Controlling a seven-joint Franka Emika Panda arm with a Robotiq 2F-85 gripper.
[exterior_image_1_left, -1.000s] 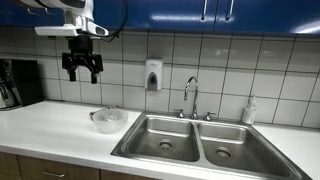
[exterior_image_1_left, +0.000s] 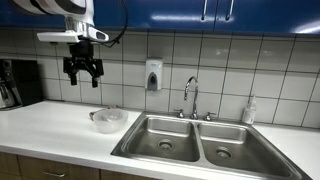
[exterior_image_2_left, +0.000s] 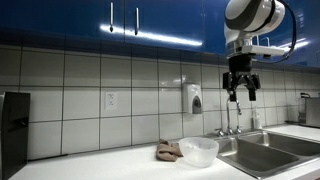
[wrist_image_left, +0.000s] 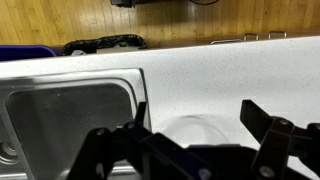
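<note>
My gripper (exterior_image_1_left: 84, 81) hangs open in the air above the white counter, well clear of it. Nothing is held between its dark fingers. Below it, to the left of the sink, a translucent white bowl (exterior_image_1_left: 111, 121) rests on the counter. From the second exterior view, the bowl (exterior_image_2_left: 198, 151) looks empty as far as its walls let me see, with a crumpled brown cloth (exterior_image_2_left: 168, 151) beside it. Looking down in the wrist view, the round bowl (wrist_image_left: 196, 130) lies between and beneath the open fingers, its lower part hidden by the gripper.
A double steel sink (exterior_image_1_left: 205, 143) with a tall faucet (exterior_image_1_left: 194, 91) lies right of the bowl. A soap dispenser (exterior_image_1_left: 154, 74) is on the tiled wall, and a bottle (exterior_image_1_left: 249, 110) stands behind the sink. Blue cabinets (exterior_image_1_left: 240, 16) hang overhead. Left counter is mostly bare.
My arm has dipped slightly, and the gripper has shifted a little in the first exterior view. The bowl and everything on the counter stay where they were.
</note>
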